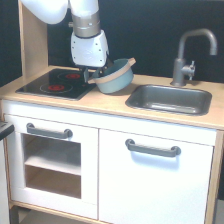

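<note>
A light blue-grey pot (114, 83) is at the back of the counter, between the stove and the sink. It is tilted, its left side low and its right rim raised. My white arm reaches down from the top left, and my gripper (93, 73) is at the pot's left rim, seemingly touching it. The dark fingers are small and partly lost against the dark background, so whether they are closed around the rim does not show.
A black stove top (58, 84) with red burner marks lies left of the pot. To the right are a grey sink (170, 99) and a tall faucet (182, 65). Bare wooden counter runs along the front. Below are white cabinet doors (152, 180) with grey handles.
</note>
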